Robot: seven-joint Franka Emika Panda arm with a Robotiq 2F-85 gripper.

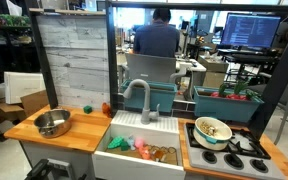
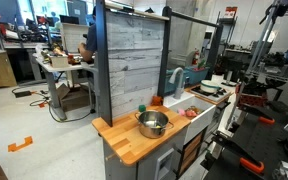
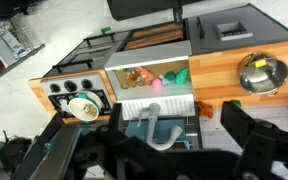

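Note:
A silver pot sits on the wooden counter left of the sink; it also shows in exterior view 2 and at the upper right of the wrist view. The white sink holds several coloured items, including a pink one and a green one. On the stove at the right rests a pale bowl with something inside. Dark and blurred at the bottom of the wrist view, my gripper appears open over the scene, with the grey faucet visible beyond the gap. Nothing shows between its fingers.
A tall grey faucet rises behind the sink. Small green and red-orange items lie near the back of the left counter. Dark posts and a whitewashed wooden panel stand behind. Bare wood surrounds the pot.

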